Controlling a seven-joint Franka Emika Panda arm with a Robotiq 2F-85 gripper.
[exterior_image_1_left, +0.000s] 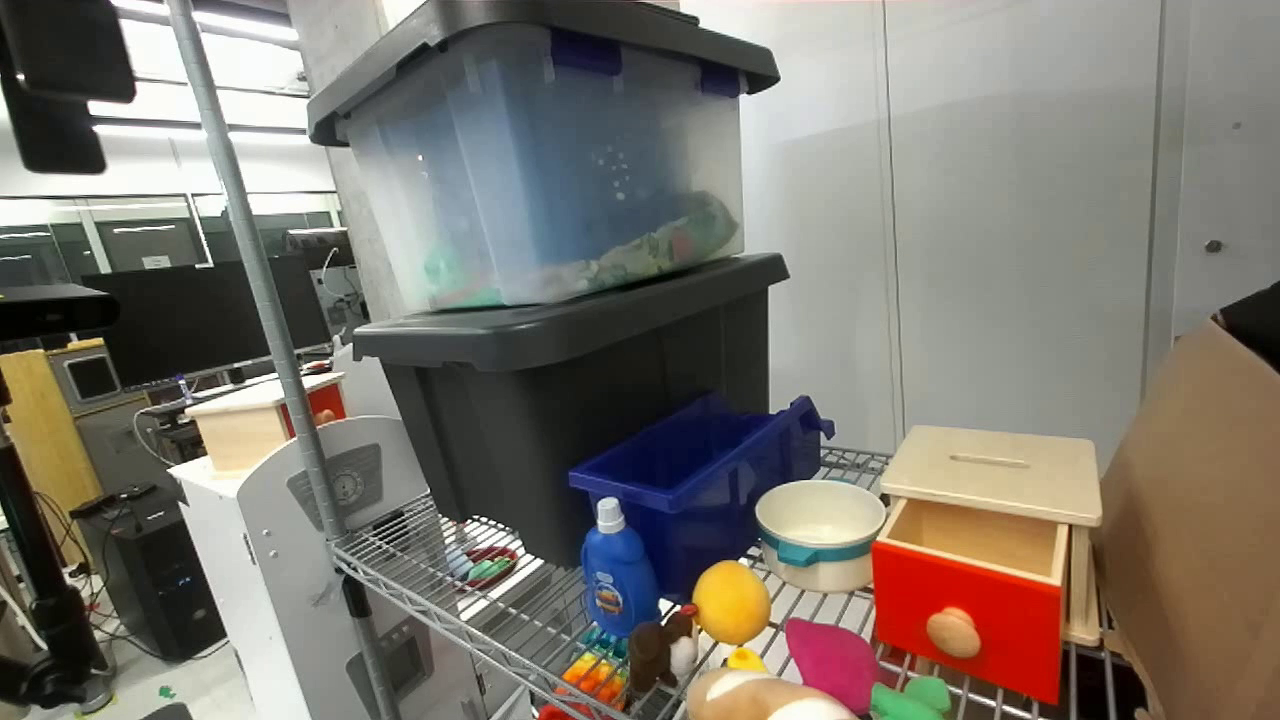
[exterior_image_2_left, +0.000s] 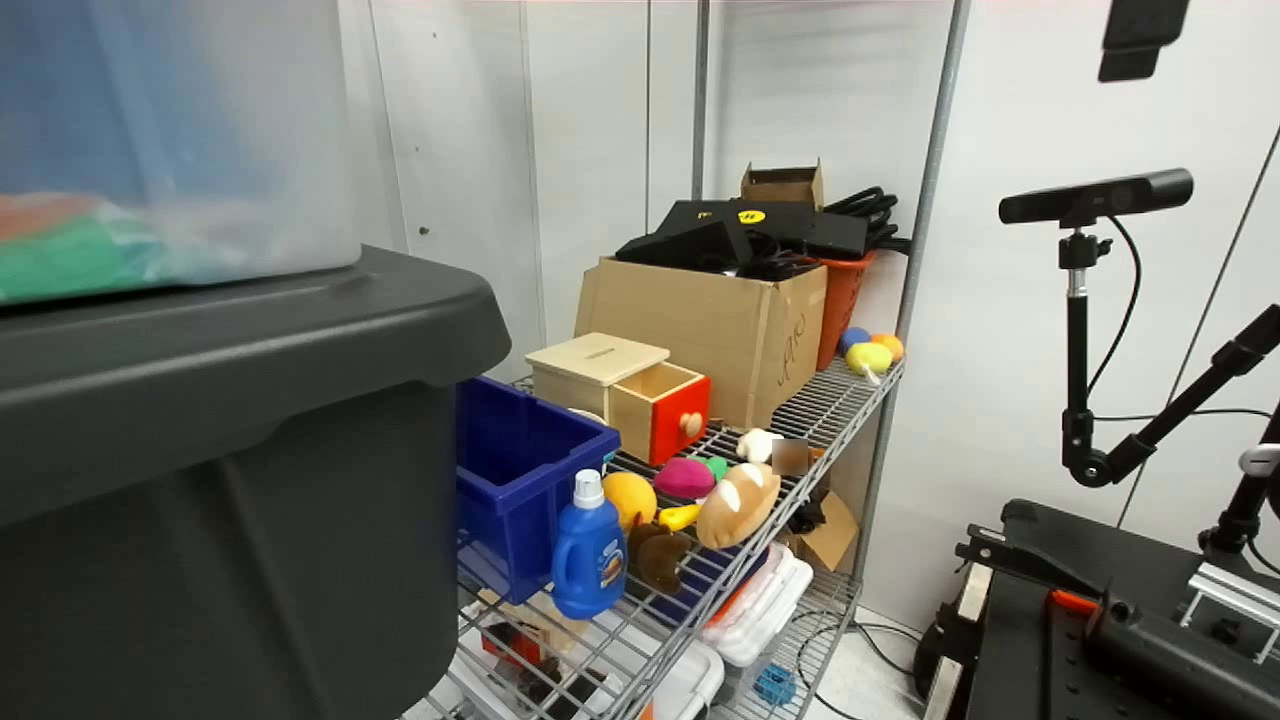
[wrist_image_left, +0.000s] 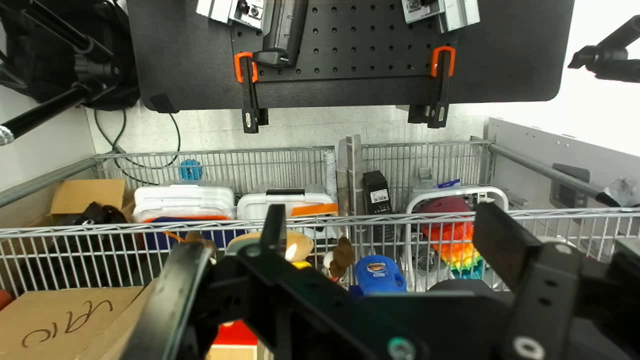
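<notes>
In the wrist view my gripper is open, its two dark fingers (wrist_image_left: 513, 243) wide apart with nothing held between them. It hangs over the wire shelf's front side. On the shelf stand a wooden box with its red-fronted drawer (exterior_image_1_left: 954, 618) pulled open and empty, a cream pot (exterior_image_1_left: 821, 516), an empty-looking blue bin (exterior_image_1_left: 690, 480) and a blue detergent bottle (exterior_image_1_left: 619, 576). Soft toys lie in front: an orange ball (exterior_image_1_left: 731, 602), a magenta radish (exterior_image_1_left: 833, 664), a brown-and-white plush (exterior_image_1_left: 654, 654) and a bread loaf (exterior_image_2_left: 737, 504).
A dark lidded tote (exterior_image_1_left: 582, 408) with a clear tote (exterior_image_1_left: 540, 168) on top fills one shelf end. At the other stands a cardboard box (exterior_image_2_left: 684, 310) loaded with black items. Below, a lower shelf holds white-lidded containers (wrist_image_left: 183, 203). The black table (wrist_image_left: 360, 90) lies opposite.
</notes>
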